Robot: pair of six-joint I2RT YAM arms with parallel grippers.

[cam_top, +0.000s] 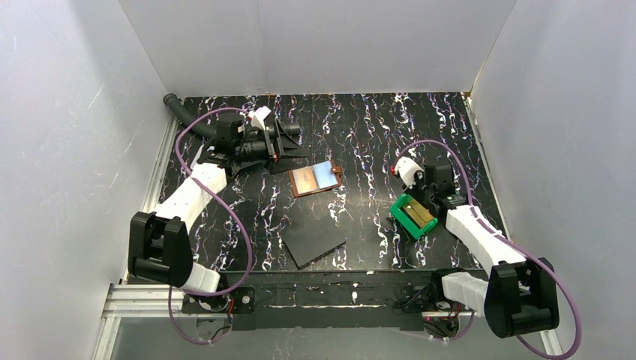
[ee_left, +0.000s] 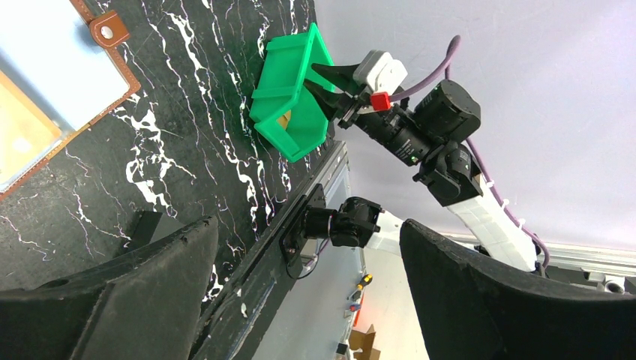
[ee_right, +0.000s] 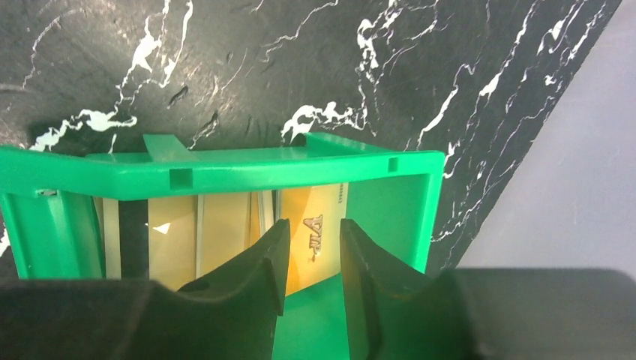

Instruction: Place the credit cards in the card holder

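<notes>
The open card holder (cam_top: pixel 315 178), brown with clear sleeves and a leather snap tab (ee_left: pixel 109 30), lies mid-table. A green box (cam_top: pixel 403 219) at the right holds gold and yellow cards, one marked VIP (ee_right: pixel 313 232). My right gripper is over the box, fingers part open, at the VIP card; whether they touch it is unclear. My left gripper (cam_top: pixel 292 154) hangs open above the table left of and behind the holder, nothing visible between its fingers.
A dark flat slab (cam_top: pixel 313 244) lies at the front middle. A black hose (cam_top: pixel 180 109) lies at the back left. Walls border the table. The back middle is clear.
</notes>
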